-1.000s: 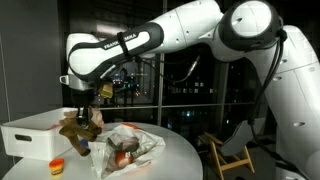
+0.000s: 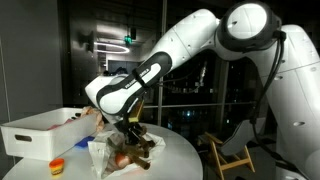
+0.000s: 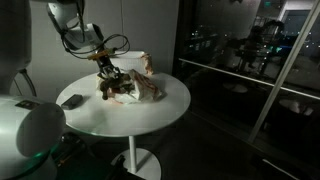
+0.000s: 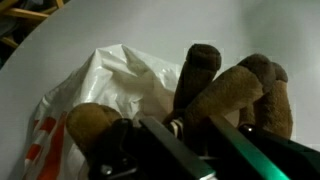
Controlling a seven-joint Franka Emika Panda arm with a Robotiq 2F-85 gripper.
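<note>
In the wrist view, a brown plush toy (image 4: 222, 95) with several stubby limbs spreads around my gripper. The gripper appears shut on the toy's soft fabric, though dark shadow and the toy itself hide most of the fingers. Beneath the toy lies a crumpled white plastic bag (image 4: 118, 78) with red stripes at one side. Exterior view 1 has my gripper (image 2: 130, 128) pointing down over the bag (image 2: 99, 155) on the round table, with the brown toy (image 2: 136, 158) at its tip. Whether the toy rests fully on the bag's contents cannot be told.
A white bin (image 2: 34, 138) stands at the table's left, holding some items. A small yellow and red object (image 2: 57, 166) sits in front of it. The right part of the white table (image 2: 180, 160) is bare; a wooden-framed chair (image 2: 230, 155) stands beyond.
The arm has carried the brown toy rightward from in front of the white bin to above the bag, and lowered it there. The bag has stayed roughly in place.
</note>
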